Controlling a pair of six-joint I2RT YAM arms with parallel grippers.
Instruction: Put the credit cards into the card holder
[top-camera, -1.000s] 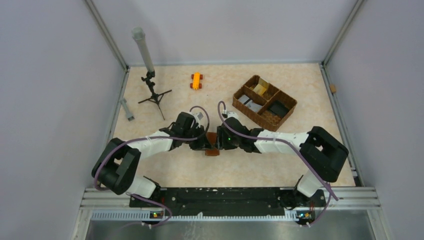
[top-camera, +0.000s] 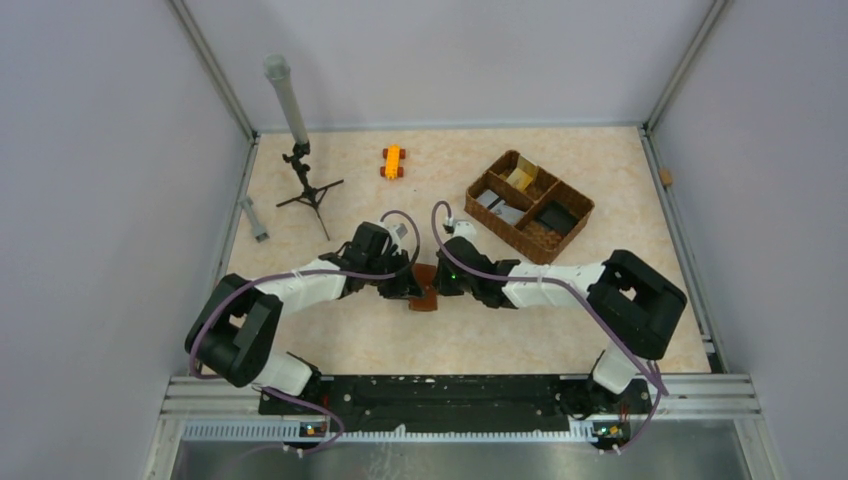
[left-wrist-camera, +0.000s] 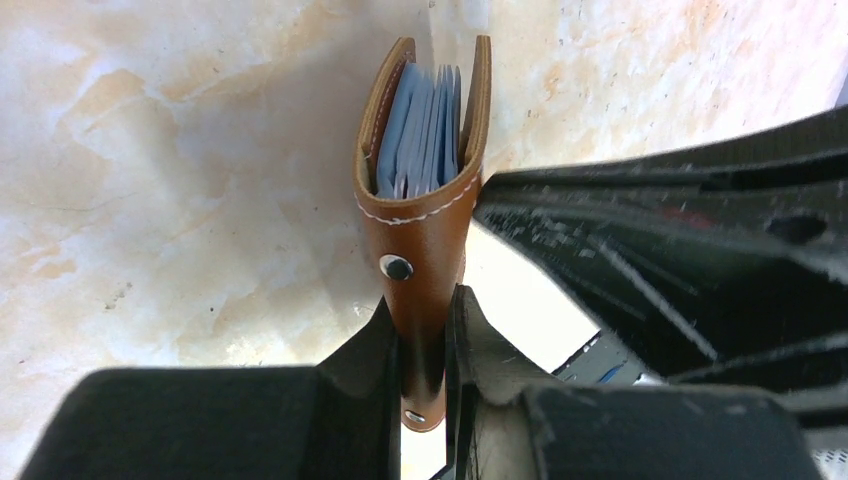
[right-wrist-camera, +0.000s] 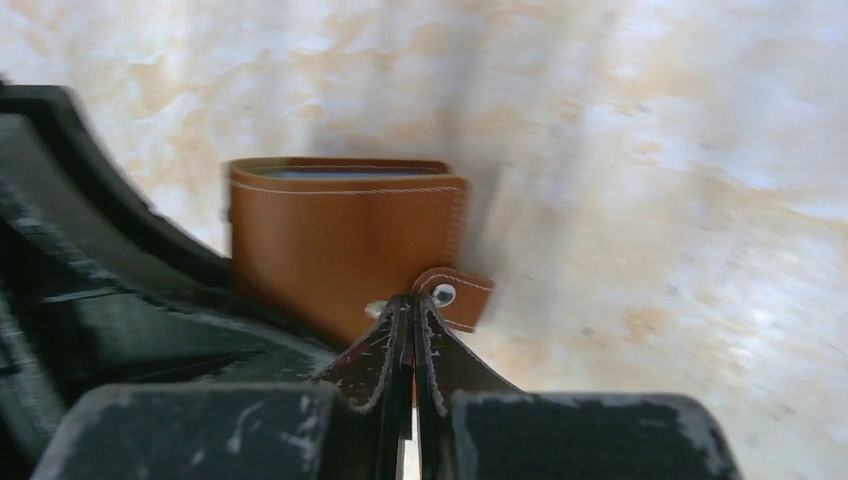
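The brown leather card holder (left-wrist-camera: 425, 235) is gripped near its lower part by my left gripper, which is shut on it. Its mouth faces away from that gripper, and several bluish card sleeves (left-wrist-camera: 415, 135) fan inside. Over the holder's front, in the right wrist view, my right gripper is shut with nothing between its fingers. Those tips stand at the snap flap (right-wrist-camera: 458, 297), which lies outside them, its stud showing beside the tips. From above, both grippers partly cover the holder (top-camera: 424, 302).
A wicker basket (top-camera: 530, 243) with compartments stands at the back right, holding light cards (top-camera: 500, 207) and a dark item (top-camera: 556, 217). An orange toy car (top-camera: 393, 162) and a tripod (top-camera: 312, 192) are at the back left. The front of the table is clear.
My right gripper was open a second ago; now its fingers are closed together. In closing, its fingers missed the snap flap of the card holder and caught nothing. The right arm shifted slightly left. My left gripper has kept its hold.
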